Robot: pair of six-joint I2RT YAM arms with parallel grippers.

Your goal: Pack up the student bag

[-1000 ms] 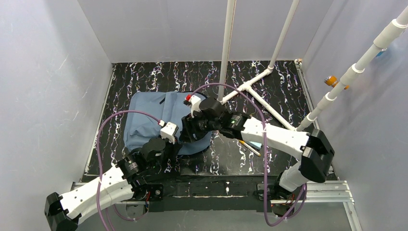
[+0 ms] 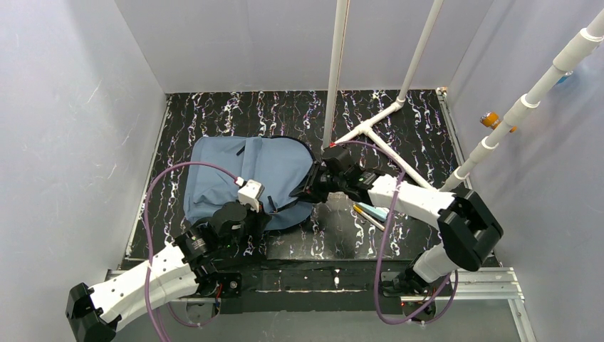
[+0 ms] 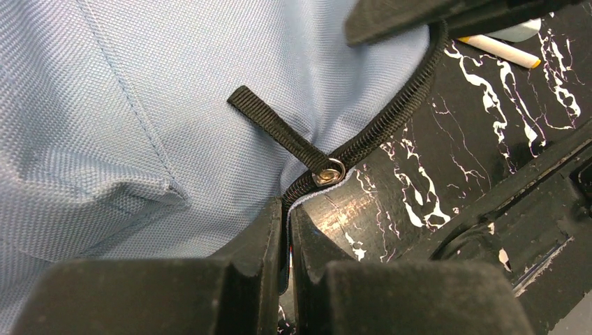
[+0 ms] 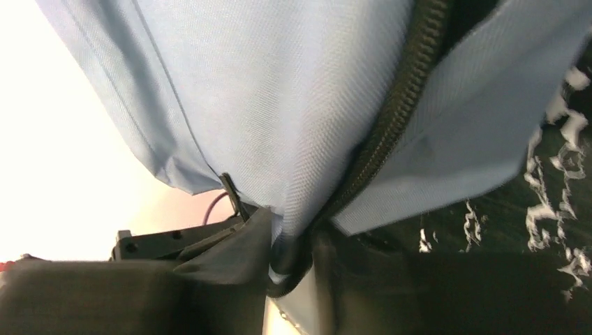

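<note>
A blue-grey bag (image 2: 221,171) lies on the dark marbled table, its black zipper (image 3: 380,125) running along the curved right edge. My left gripper is shut on the bag's edge at the near end of this zipper. Just beyond it sits the zipper's slider (image 3: 327,174), with a black pull tab (image 3: 276,129) resting on the cloth. At the bag's right side, my right gripper (image 2: 302,192) has its fingers around the edge farther along the zipper. Blur in the right wrist view hides whether those fingers press on the cloth.
Right of the bag lie a yellow-ended marker (image 2: 367,216) and a light blue item (image 2: 375,211), partly under the right arm. White pipes (image 2: 399,157) stand on the table at the back right. Bare table shows along the front.
My right gripper swung right, from beside the left one to the bag's right edge. The left arm and bag have hardly moved.
</note>
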